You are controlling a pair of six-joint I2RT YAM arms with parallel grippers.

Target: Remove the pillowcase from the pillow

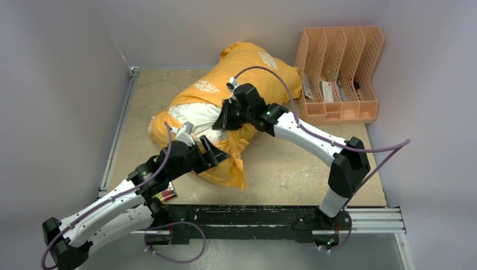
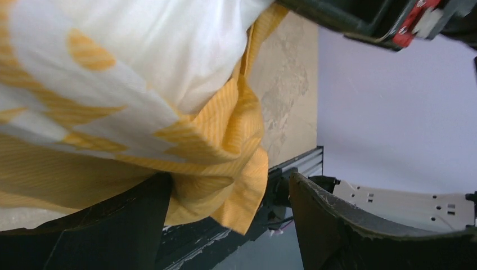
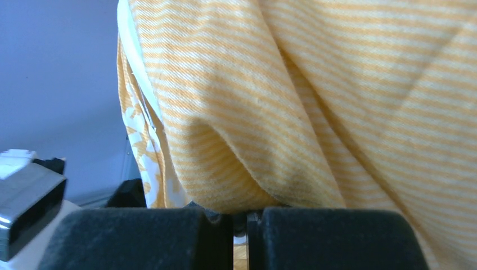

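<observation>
An orange pillowcase point(image 1: 247, 64) covers the far part of the pillow, which lies slanted across the table. The white pillow point(image 1: 197, 115) shows through the case's opening, near the middle. Loose orange cloth hangs toward the front edge. My right gripper point(image 1: 220, 125) is shut on the pillowcase's edge at the opening; striped cloth point(image 3: 242, 112) rises above its fingers in the right wrist view. My left gripper point(image 1: 220, 153) stands open over the near folds, its fingertips apart. In the left wrist view, a fold of pillowcase point(image 2: 219, 174) lies beyond the open left fingers point(image 2: 140, 208), not clamped.
A peach organizer point(image 1: 337, 115) with several slots stands at the back right. Bare table point(image 1: 304, 169) stretches to the right of the pillow. A small colourful object point(image 1: 167, 193) lies by the front edge, beside the left arm.
</observation>
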